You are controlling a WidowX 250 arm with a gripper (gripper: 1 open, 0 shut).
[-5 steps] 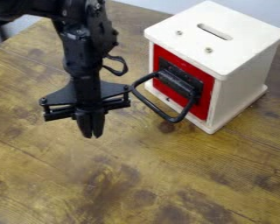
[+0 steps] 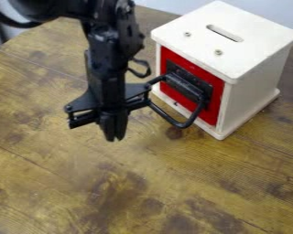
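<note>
My black gripper (image 2: 113, 125) hangs just left of a white wooden box (image 2: 240, 64) with a red front panel (image 2: 209, 110). The fingertips are close together, with nothing visible between them. A black rectangular metal loop (image 2: 186, 120) sticks out from a dark block (image 2: 189, 84) on the red panel, and its near end reaches close beside the gripper; whether they touch I cannot tell. The box top has a slot and two bolts.
The wooden table (image 2: 76, 187) is clear to the left of the box and across the foreground. A pale wall shows along the back edge.
Over the last second my gripper has moved right, toward the loop. The box and loop look unmoved.
</note>
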